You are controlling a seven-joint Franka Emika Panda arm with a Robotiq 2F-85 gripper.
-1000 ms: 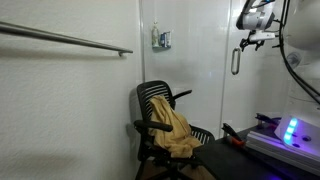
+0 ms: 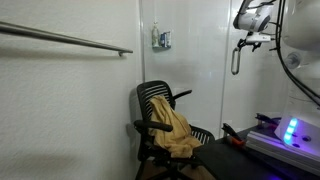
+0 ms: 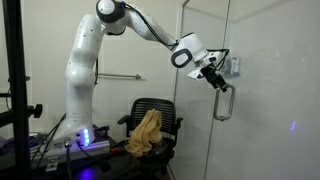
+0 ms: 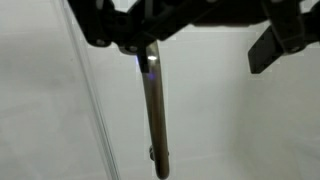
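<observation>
A vertical metal handle is fixed to the pale glass-like door. My gripper is open, with a wide gap between its dark fingers. In the wrist view the handle runs down from beside the left finger, outside the middle of the gap. The finger overlaps the handle's upper part there; whether they touch I cannot tell. From the first exterior view, the gripper appears at the upper right, near the top of the handle.
A black office chair with a tan cloth draped over it stands left of the door. Small bottles hang on the wall. A horizontal rail crosses the left wall. Dark equipment occupies the table by the arm's base.
Over the last second the wrist has shifted slightly left in the exterior view, staying near the handle's top. The handle, chair and cloth look unmoved.
</observation>
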